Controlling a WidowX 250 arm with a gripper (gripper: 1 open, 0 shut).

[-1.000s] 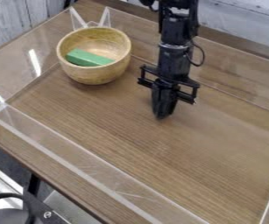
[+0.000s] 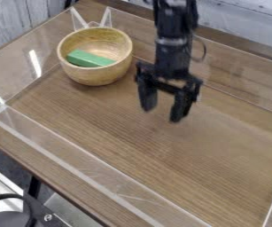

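The black robot arm comes down from the top of the view to my gripper, which is blurred over the middle of the wooden table; whether it holds anything is too unclear to see. A wooden bowl at the upper left holds a green block. The gripper is to the right of the bowl, apart from it.
The front and right of the table are clear. A dark object shows at the lower left corner, outside or at the table's edge.
The arm and gripper have shifted slightly left and become more blurred. The bowl and green block stay in place.
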